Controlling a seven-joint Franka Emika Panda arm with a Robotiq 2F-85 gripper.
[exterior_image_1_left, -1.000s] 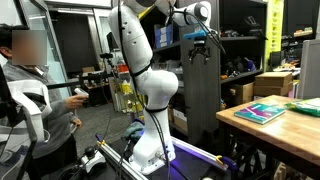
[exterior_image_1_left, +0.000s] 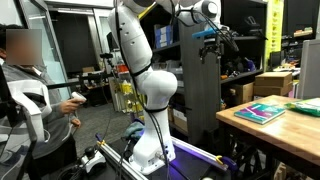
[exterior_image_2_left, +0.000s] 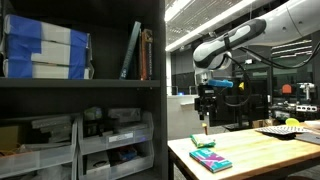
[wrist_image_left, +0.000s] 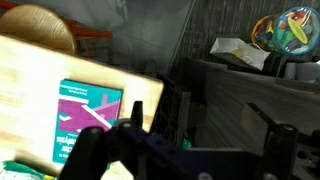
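My gripper (exterior_image_1_left: 212, 56) hangs open high in the air, in front of the dark shelving and left of the wooden table. In the wrist view the gripper has its fingers wide apart with nothing between them; the floor and a dark panel lie below. A teal and purple book (wrist_image_left: 88, 118) rests flat on the table, left of the gripper in that view. The same book (exterior_image_2_left: 210, 160) lies at the near table edge in the second exterior view, apart from the gripper.
Another green item (exterior_image_2_left: 188, 139) is on the wooden table (exterior_image_2_left: 262, 150). Tall dark shelving (exterior_image_2_left: 80, 95) holds blue and white boxes (exterior_image_2_left: 46, 50) and plastic bins (exterior_image_2_left: 118, 140). Cardboard boxes (exterior_image_1_left: 270, 84) sit behind the table. A person (exterior_image_1_left: 40, 100) stands at the left.
In the first exterior view my gripper has shifted slightly to the right. It stays high and empty; the book has not moved.
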